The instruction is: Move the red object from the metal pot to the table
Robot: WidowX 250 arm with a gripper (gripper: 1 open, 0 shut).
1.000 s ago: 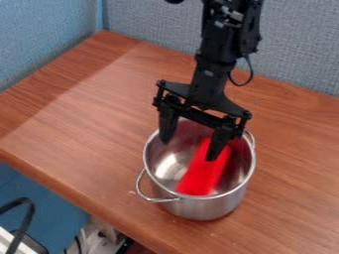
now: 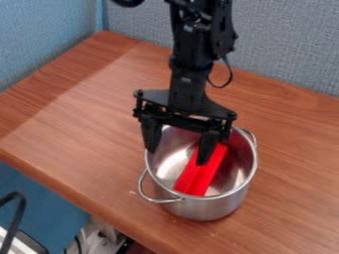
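The red object (image 2: 201, 175), long and narrow, lies inside the metal pot (image 2: 209, 209), leaning along its interior. My black gripper (image 2: 177, 149) is over the pot's far rim with its two fingers spread apart. The right finger (image 2: 207, 149) reaches down in front of the upper part of the red object and hides some of it. The left finger (image 2: 151, 135) is by the pot's left rim. Nothing is held between them; whether the right finger touches the red object I cannot tell.
Bare wooden table (image 2: 79, 119) stretches to the left of the pot, and more clear surface lies to the right. A wire handle (image 2: 149, 190) sticks out from the pot's left side. Cables hang beyond the table's front left edge.
The gripper has moved left and lower over the pot, its fingers staying apart. Pot and red object look about where they were.
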